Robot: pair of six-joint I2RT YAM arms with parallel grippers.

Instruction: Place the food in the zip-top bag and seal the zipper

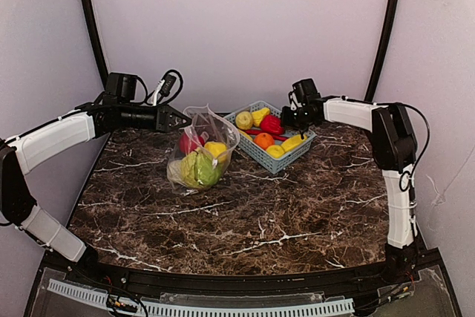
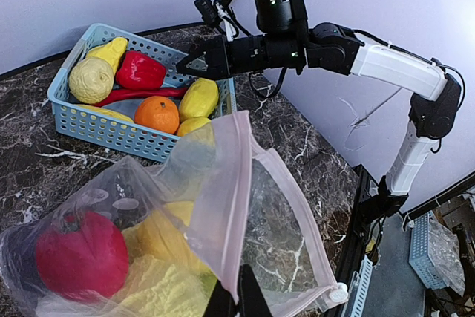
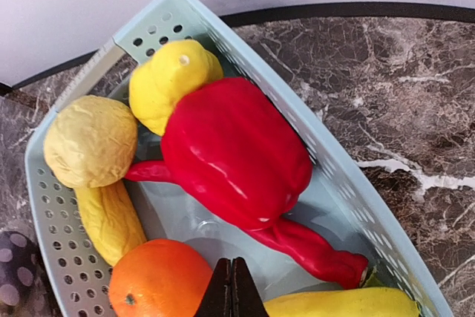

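A clear zip top bag (image 1: 225, 125) stands upright with a red item, a yellow pepper-like piece and a green cabbage inside. My left gripper is shut on the bag's rim. In the blue basket (image 3: 334, 161) lies a large red bell pepper (image 3: 236, 154), resting across a long red chili (image 3: 315, 252). My right gripper is shut with nothing between its fingers. It hangs over the basket's right part, and the bell pepper lies outside its fingers, ahead of them in the right wrist view.
Around the bell pepper in the basket lie an orange (image 3: 159, 280), a yellow pear-like item (image 3: 172, 83), a pale round item (image 3: 90, 141) and several yellow pieces. Bare marble tabletop (image 1: 252, 220) spreads in front of the bag and basket.
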